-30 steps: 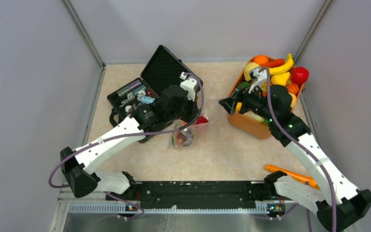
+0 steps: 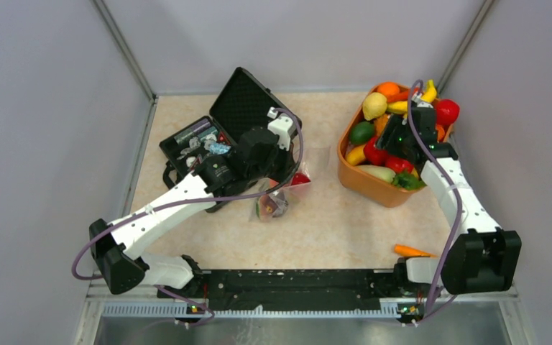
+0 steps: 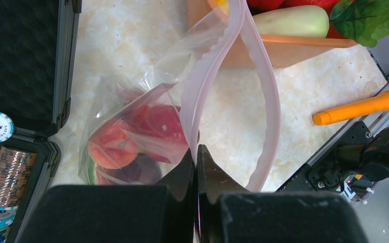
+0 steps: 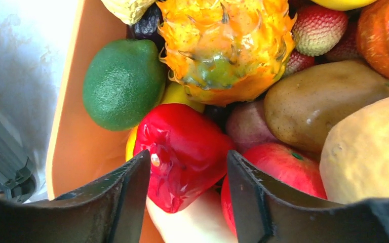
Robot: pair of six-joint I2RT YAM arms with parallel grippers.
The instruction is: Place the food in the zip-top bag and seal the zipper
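My left gripper is shut on the edge of the clear zip top bag (image 3: 109, 111), which stands open on the table with red, round and dark food inside. Over the orange basket (image 2: 363, 187) of mixed food hangs my right gripper (image 2: 395, 140). In the right wrist view its fingertips (image 4: 144, 159) are spread around the lower part of a red bell pepper (image 4: 182, 142); whether they touch it is unclear.
An open black case (image 2: 244, 100) with poker chips lies behind and left of the bag. An orange carrot-like piece (image 3: 357, 106) lies at the front right. Bare table is at the front middle.
My right arm has moved from beside the basket's left edge to the right, over the food in the basket. The left arm and the bag look unchanged.
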